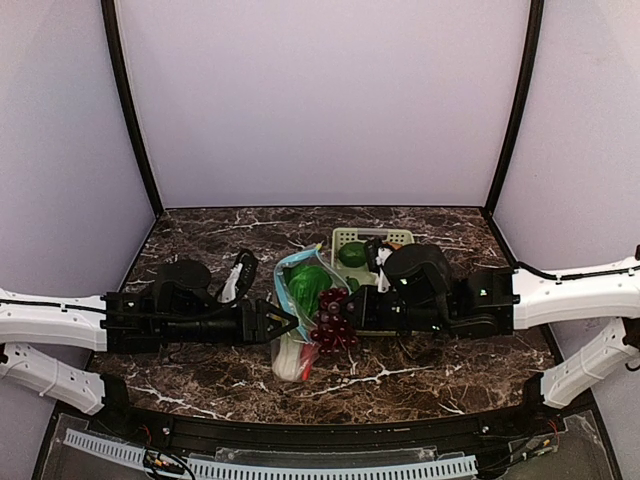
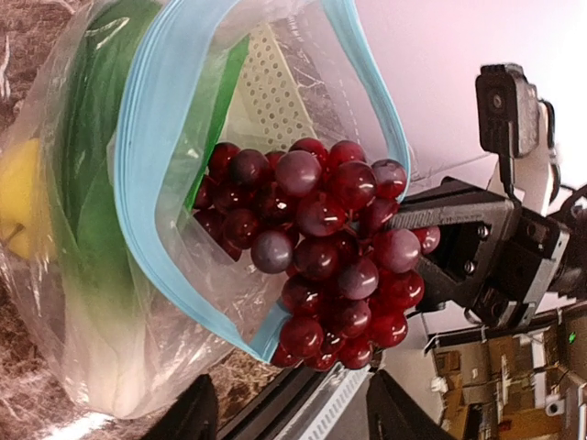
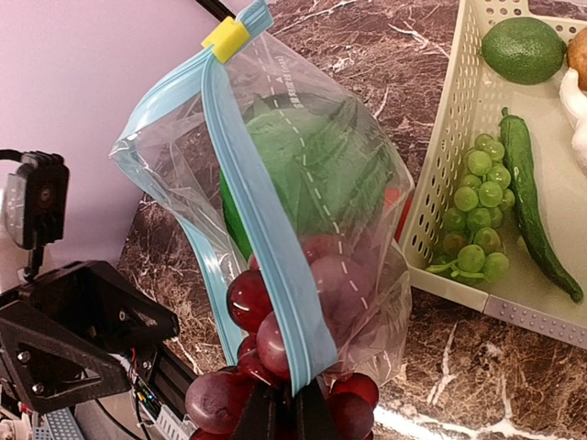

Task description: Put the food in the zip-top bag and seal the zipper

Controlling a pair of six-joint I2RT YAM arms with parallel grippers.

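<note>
The zip bag (image 1: 300, 270), blue-rimmed with a yellow slider (image 3: 225, 38), holds a leafy vegetable (image 2: 96, 266) and something yellow (image 2: 20, 197). Red grapes (image 2: 316, 261) lie partly inside its mouth and hang out over the rim. My right gripper is shut on the grapes at that mouth. My left gripper (image 1: 278, 322) is beside the bag's near-left side, above the pale stalk end; its blurred fingertips show at the bottom of the left wrist view, apart and open, with nothing seen between them.
A perforated tray (image 3: 431, 229) stands behind and right of the bag, with a lime (image 3: 521, 50), green grapes (image 3: 484, 202), a cucumber (image 3: 532, 211) and other items. The marble table is clear at the back left and front.
</note>
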